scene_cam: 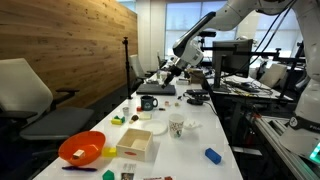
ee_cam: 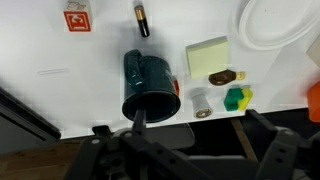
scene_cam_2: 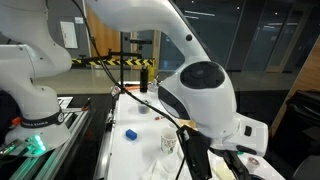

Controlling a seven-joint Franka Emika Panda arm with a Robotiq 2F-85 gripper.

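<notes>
My gripper stands open in the wrist view, its two dark fingers spread wide at the bottom with nothing held between them. A dark mug (ee_cam: 152, 78) lies in view ahead of the left finger, its round opening facing the camera. In exterior view 1 the same dark mug (scene_cam: 149, 103) is on the white table's far part, with my arm (scene_cam: 188, 50) reaching in behind and above it. The arm's white body (scene_cam_2: 205, 105) fills the middle of exterior view 2 and hides much of the table.
Beside the mug are a yellow pad (ee_cam: 207, 57), a green and yellow piece (ee_cam: 238, 98), a battery (ee_cam: 142, 18) and a white plate (ee_cam: 278, 22). Nearer exterior view 1 stand an orange bowl (scene_cam: 70, 150), a wooden box (scene_cam: 135, 160), a white cup (scene_cam: 176, 127) and a blue block (scene_cam: 213, 156).
</notes>
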